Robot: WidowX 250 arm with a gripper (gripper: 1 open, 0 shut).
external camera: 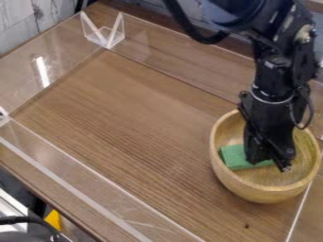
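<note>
My gripper (263, 151) is at the right, its black body reaching down into a round wooden bowl (259, 189). A green block (237, 161) lies in the bowl, at or just beneath the fingertips. The fingertips are dark and small; whether anything is between them is hard to see.
The wooden table (113, 123) is mostly clear to the left. A clear plastic holder (104, 28) stands at the back left. Plastic edging runs along the left side, with dark cables and a yellow piece at the lower left.
</note>
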